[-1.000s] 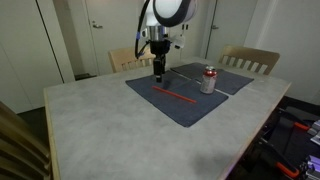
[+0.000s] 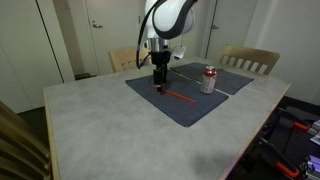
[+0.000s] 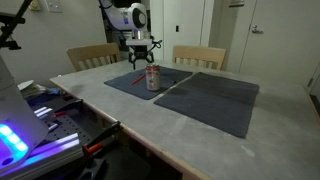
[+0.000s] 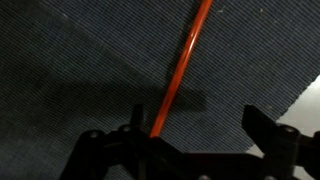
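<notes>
A thin red stick (image 2: 180,97) lies on a dark mat (image 2: 190,115) on the white table. My gripper (image 2: 159,87) is low over the stick's left end in exterior view 1. Seen from the wrist, the red stick (image 4: 183,65) runs from the top edge down towards the fingers, and its near end is hidden by the gripper body. The dark fingers (image 4: 262,125) stand wide apart, with the stick's line passing between them, closer to the left one. Whether the fingertips touch the mat I cannot tell.
A can (image 3: 153,78) with a reddish top stands on the mat to the stick's right in exterior view 1. Another dark mat (image 3: 215,100) lies beyond it. The left half of the table (image 2: 100,130) is bare. Chairs (image 2: 248,58) stand behind.
My gripper has come down towards the left end of the red stick, shifting slightly left. The stick, the can and the mats look unmoved.
</notes>
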